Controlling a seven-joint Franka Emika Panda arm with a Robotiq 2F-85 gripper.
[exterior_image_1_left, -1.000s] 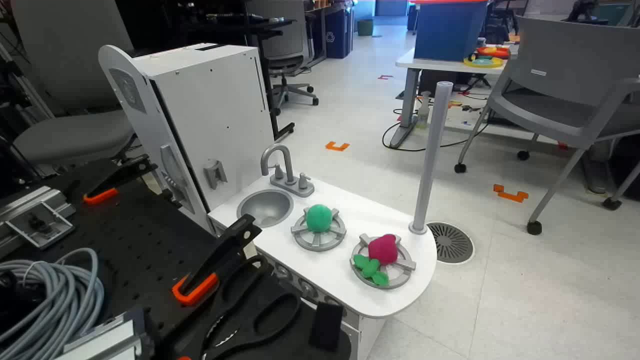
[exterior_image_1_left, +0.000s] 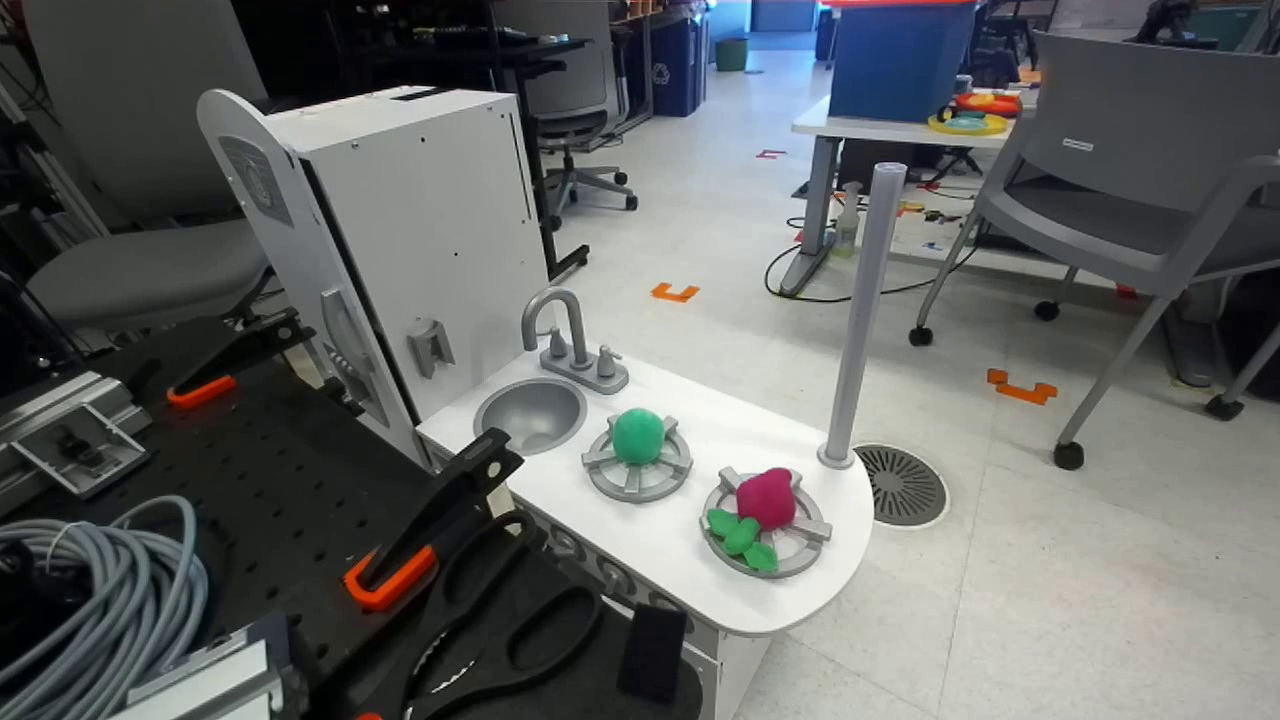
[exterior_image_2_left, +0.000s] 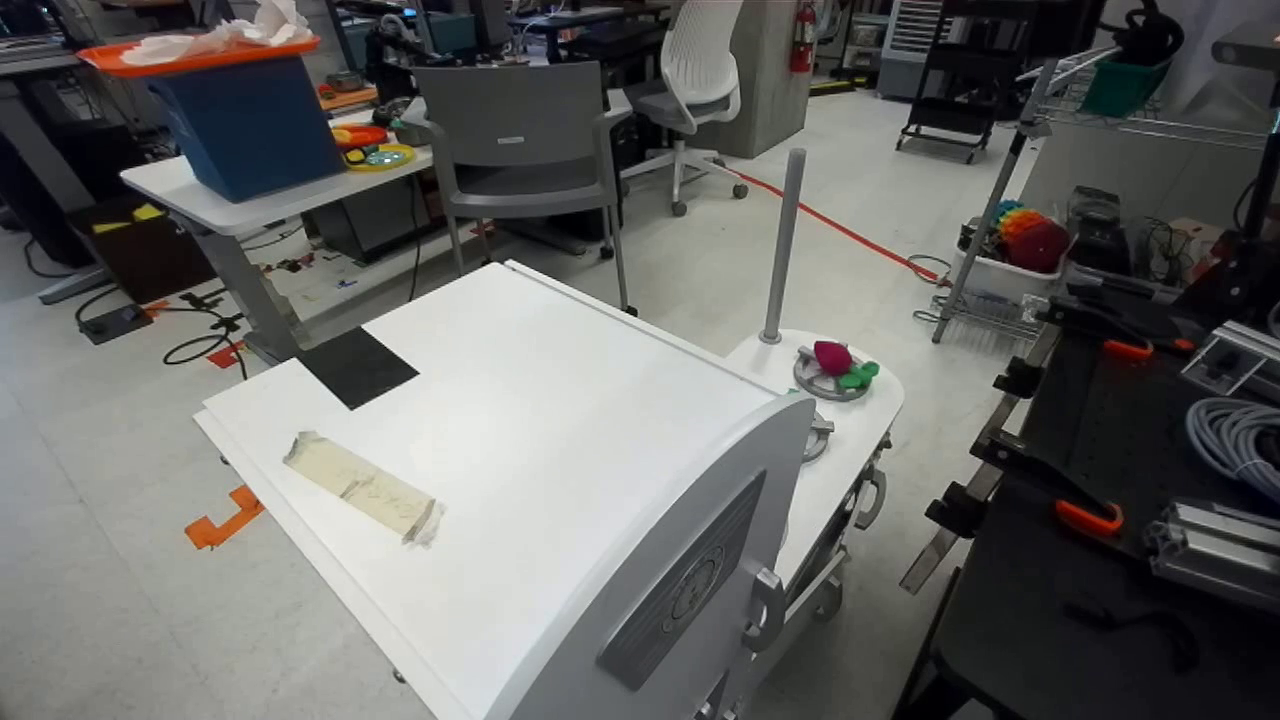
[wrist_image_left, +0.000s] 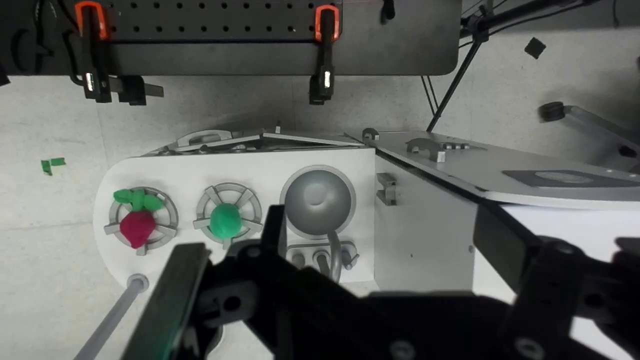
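A green ball (exterior_image_1_left: 638, 436) rests on one grey toy burner (exterior_image_1_left: 638, 482) of the white play-kitchen counter (exterior_image_1_left: 666, 534). On the other burner (exterior_image_1_left: 794, 564), near the rounded end, lies a dark-pink plush fruit (exterior_image_1_left: 767, 498) with green leaves (exterior_image_1_left: 741, 539). Both toys appear from above in the wrist view, the green ball (wrist_image_left: 225, 221) nearer the sink (wrist_image_left: 318, 201). My gripper is dark and blurred at the bottom of the wrist view. Its fingers stand wide apart, with no object visible between them. Neither exterior view shows the gripper.
Beside the sink, a grey faucet (exterior_image_1_left: 561, 334) rises near the tall white cabinet (exterior_image_1_left: 420, 228). An upright grey post (exterior_image_1_left: 866, 312) stands at the counter's far edge. Along the opposite side runs a black workbench (exterior_image_1_left: 300, 480) with orange-tipped clamps (exterior_image_1_left: 390, 578) and coiled cable (exterior_image_1_left: 120, 600). The sink is empty.
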